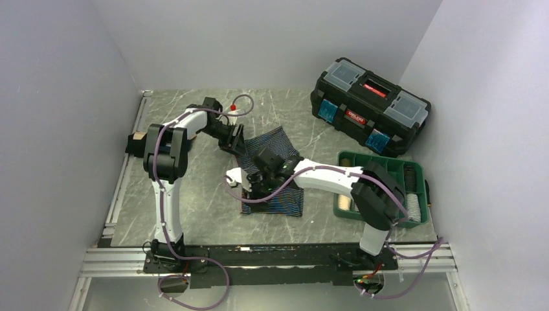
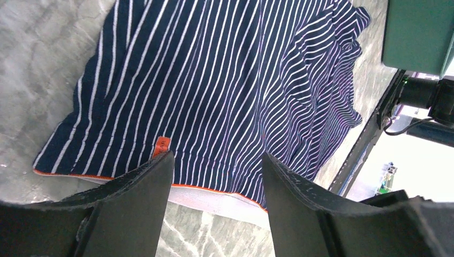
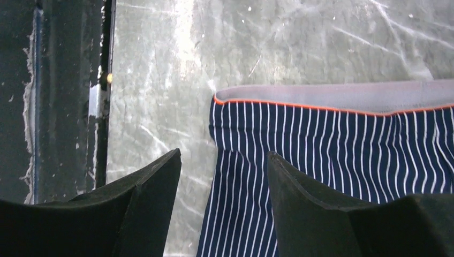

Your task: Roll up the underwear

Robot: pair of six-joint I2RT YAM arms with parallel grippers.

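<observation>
Navy underwear with white stripes lies spread on the table, with an orange-edged pale waistband along its left side. My left gripper stands open over the far part of that waistband. Its fingers straddle the edge near a small orange tag, with no cloth pinched between them. The right gripper hangs open above the near waistband corner, holding nothing. In the top view, the right arm covers the middle of the underwear.
A green divided box with rolled items stands on the right. Behind it sits a black toolbox. Some dark cloth lies at the left edge, partly behind the left arm. Bare table shows left of the underwear.
</observation>
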